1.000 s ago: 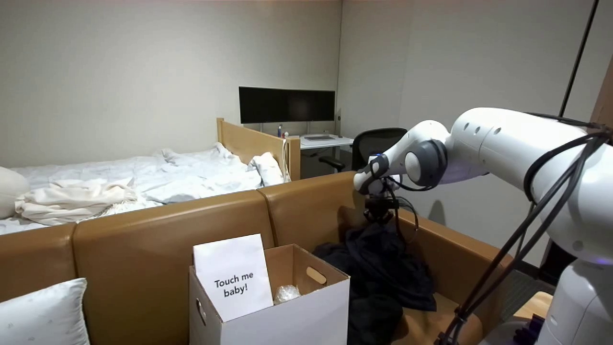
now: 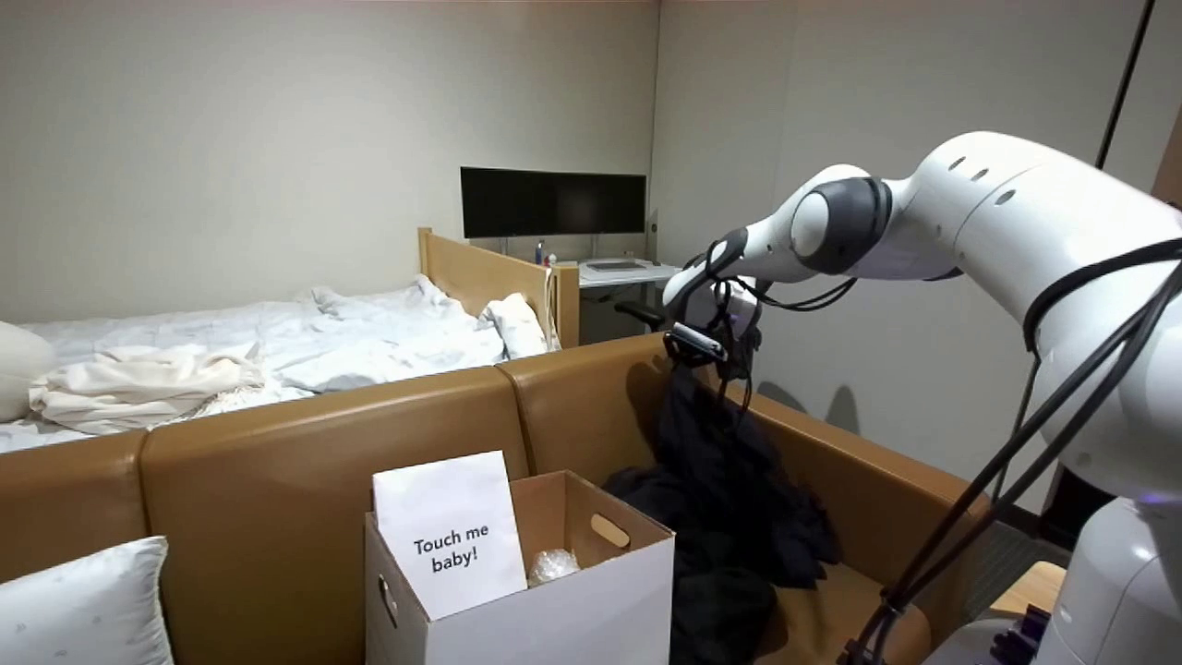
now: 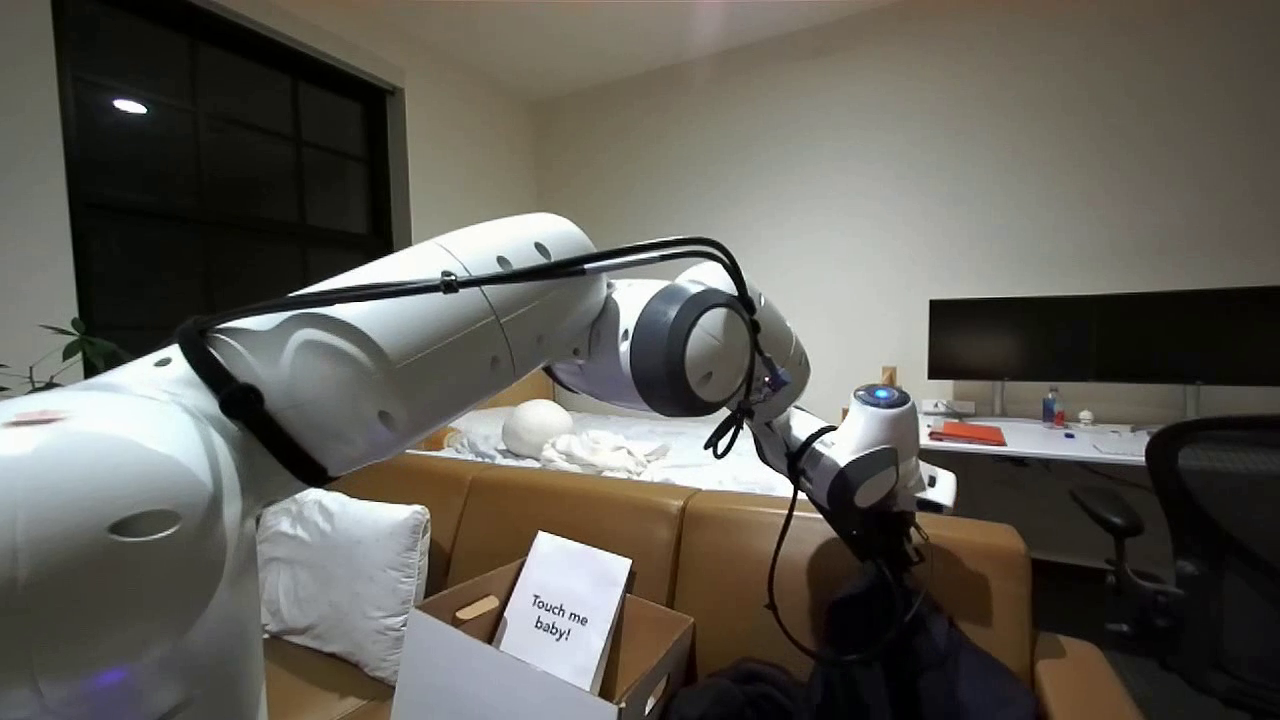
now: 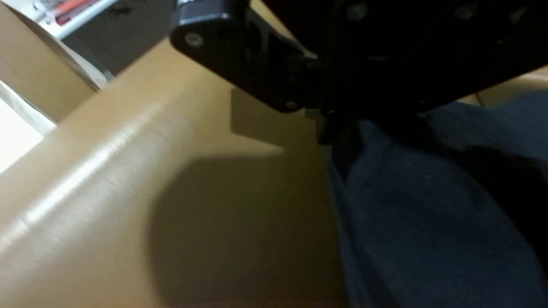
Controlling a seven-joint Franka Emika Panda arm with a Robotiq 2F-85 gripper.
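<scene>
A dark navy cloth (image 2: 726, 477) hangs from my gripper in front of the sofa's right corner, its lower part still resting on the seat. In the wrist view the cloth (image 4: 426, 215) rises in a fold right up to the fingertips, which are shut on it; dark parts of the gripper hide the exact pinch. A separate-looking black heap of fabric (image 2: 709, 598) lies on the seat beside the box; where one cloth ends and the other begins is hard to tell. From the second exterior view, the hanging cloth (image 3: 894, 636) drops below the wrist.
A cardboard box (image 2: 554, 621) with a "Touch me baby!" sign (image 2: 454, 532) and a clear wrapped item (image 2: 551, 566) stands left of the cloth. The brown sofa back (image 2: 332, 477) runs behind. A white pillow (image 2: 89, 604) leans at the left. Cables loop near the wrist.
My gripper has risen and moved slightly left, and the navy cloth has been pulled up from a low heap into a tall hanging fold. The box has stayed put.
</scene>
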